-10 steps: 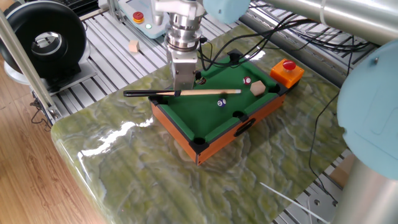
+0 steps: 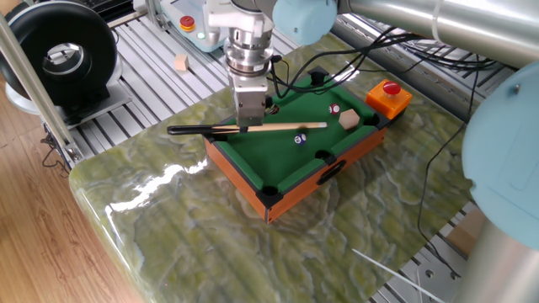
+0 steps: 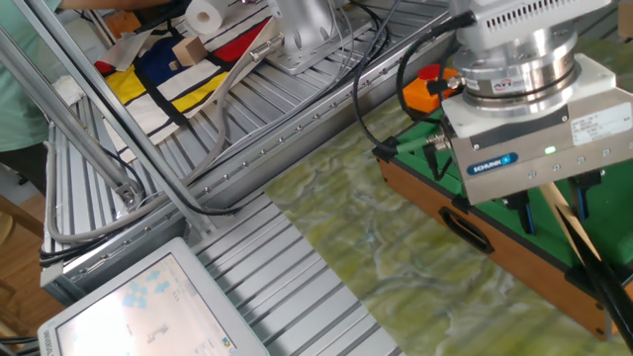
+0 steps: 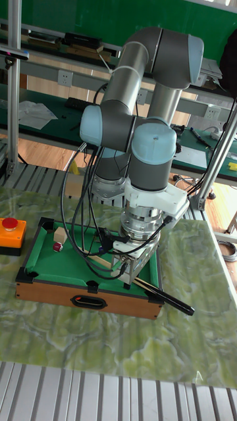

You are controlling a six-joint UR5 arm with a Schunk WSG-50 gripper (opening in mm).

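A cue stick (image 2: 290,126) with a black handle lies across the near left rim of a small green pool table (image 2: 274,160), its pale tip over the felt. My gripper (image 3: 556,220) points down over the cue. Its two dark, blue-edged fingers (image 3: 521,213) stand well apart, with the cue (image 3: 577,232) passing through the space between them in exterior view 2. Whether a finger touches the cue is unclear. On the felt are a red-striped ball (image 2: 334,108), a purple ball (image 2: 301,139) and a wooden block (image 2: 349,119). In exterior view 3 the gripper body hides the fingertips.
An orange box with a red button (image 2: 389,99) stands beside the pool table's far right corner. Black cables (image 2: 370,46) hang from the arm near the table's back. The green marbled tabletop (image 2: 177,227) is clear in front and to the left.
My gripper has come down slightly toward the cue over the last second. The cue's handle end has shifted slightly, while the balls and block look unmoved.
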